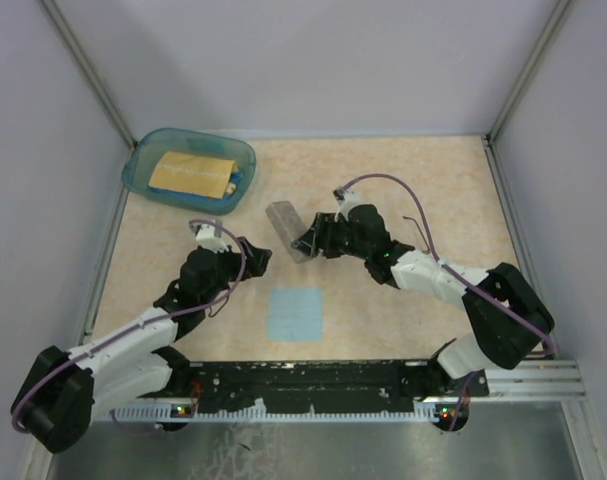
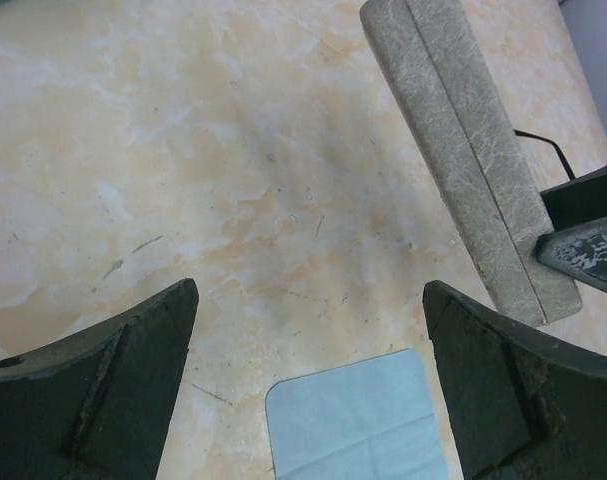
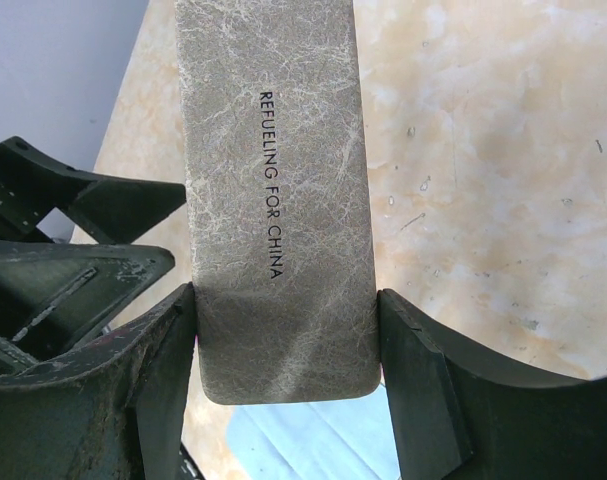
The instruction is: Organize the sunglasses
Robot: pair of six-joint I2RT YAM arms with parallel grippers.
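Note:
A long grey glasses case point(image 1: 288, 225), lettered "REFUELING FOR CHINA" in the right wrist view point(image 3: 278, 120), is held by its near end in my right gripper point(image 1: 318, 240), pads on both sides of it. My left gripper point(image 1: 253, 258) is open and empty, left of the case and apart from it; its view shows the case point(image 2: 463, 150) at upper right. A light blue cloth point(image 1: 294, 314) lies flat on the table in front of the case. No sunglasses show.
A teal oval tray point(image 1: 143, 172) with a folded yellow cloth point(image 1: 191, 173) and small items sits at the back left. The table's right and back right point(image 1: 443, 180) are clear.

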